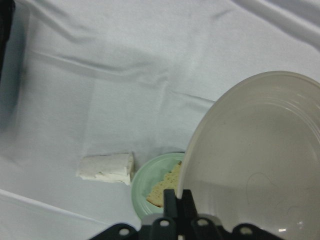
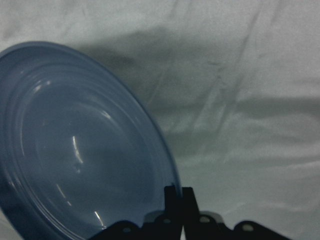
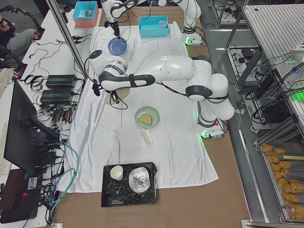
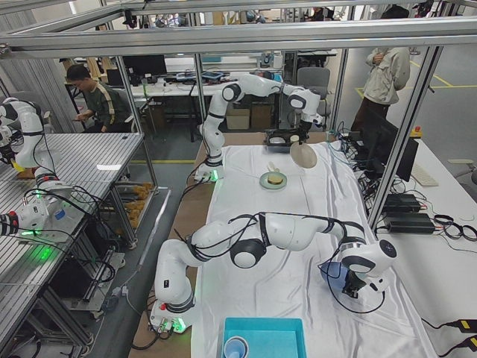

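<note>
My left gripper is shut on the rim of a cream plate [image 1: 250,150], raised over the cloth. Below it, a green plate [image 3: 147,124] holds a piece of bread [image 3: 145,118], with a white wrapped item [image 1: 105,168] beside it. My right gripper is shut on the rim of a blue plate [image 2: 75,140] at the other end of the table.
A black tray [image 3: 128,199] with a cream cup [image 3: 116,172] and a foil dish [image 3: 139,180] sits at one end. A turquoise bin [image 4: 261,328] with a blue cup [image 4: 235,348] stands at the other. The middle cloth is mostly clear.
</note>
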